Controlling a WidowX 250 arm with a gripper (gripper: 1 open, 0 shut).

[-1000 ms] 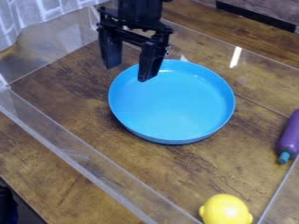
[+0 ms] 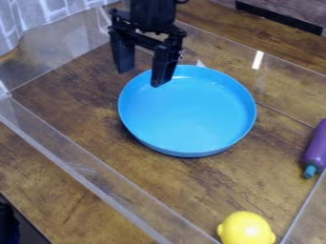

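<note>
My black gripper (image 2: 144, 59) hangs at the top centre, its two fingers spread apart with nothing visible between them, above the back left edge of a blue plate (image 2: 186, 110). The plate lies empty on the wooden table (image 2: 83, 162).
A purple object (image 2: 315, 143) with a teal tip lies at the right edge. A yellow object (image 2: 245, 229) sits at the bottom right. Clear walls (image 2: 76, 191) border the table. The wood left of the plate is bare.
The gripper has shifted very slightly, with its fingers still spread. The plate and other objects have not moved.
</note>
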